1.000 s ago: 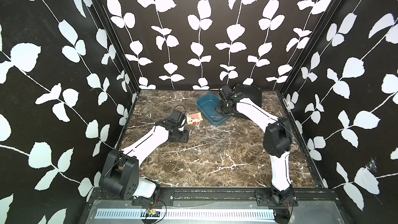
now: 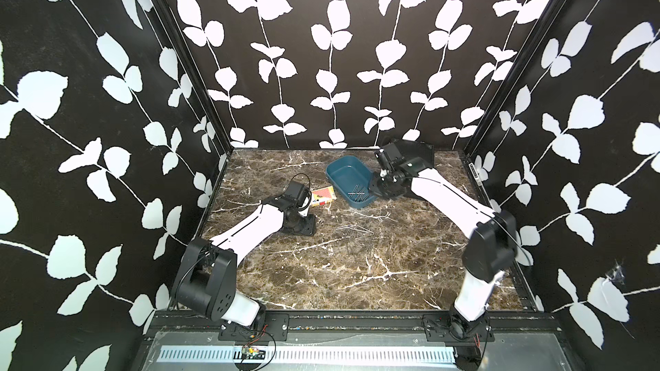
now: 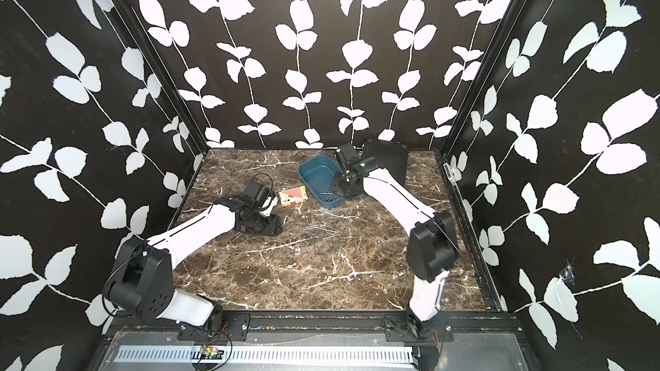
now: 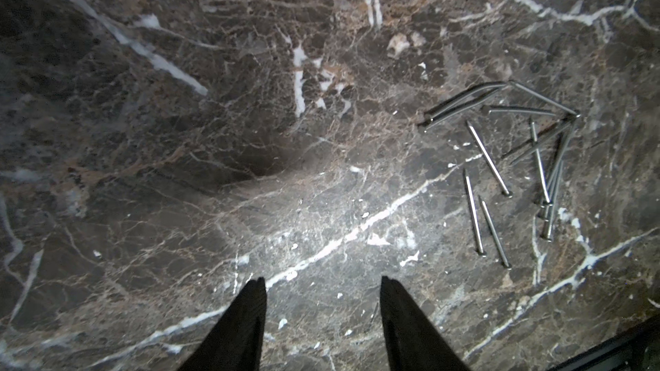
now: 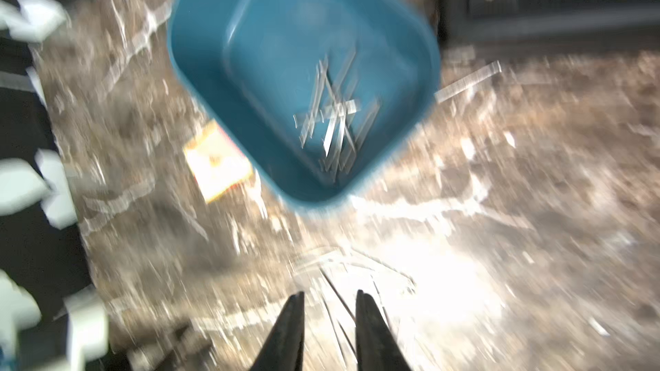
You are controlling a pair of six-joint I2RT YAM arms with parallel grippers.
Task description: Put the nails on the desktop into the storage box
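Observation:
The blue storage box [image 5: 302,34] stands toward the back of the desk, with several nails [image 5: 332,130] lying crossed inside its near end. More nails [image 4: 488,158] lie loosely scattered on the marble desktop in front of it, some overlapping. Low over the desk, left of these nails, my left gripper is open and empty. Its fingers [image 4: 237,323] are wide apart. My right gripper is at the box's right side, seen from above. A gap separates its fingers [image 5: 288,329], and I see nothing held there; this view is blurred.
A small red and yellow packet [image 2: 322,196] lies left of the box. Behind the right gripper stands a black container [image 3: 389,159]. The front and the right side of the desktop [image 2: 385,281] are clear.
My right gripper has shifted to the right, out from over the box, as its arm swung right. The left arm has moved slightly to the right.

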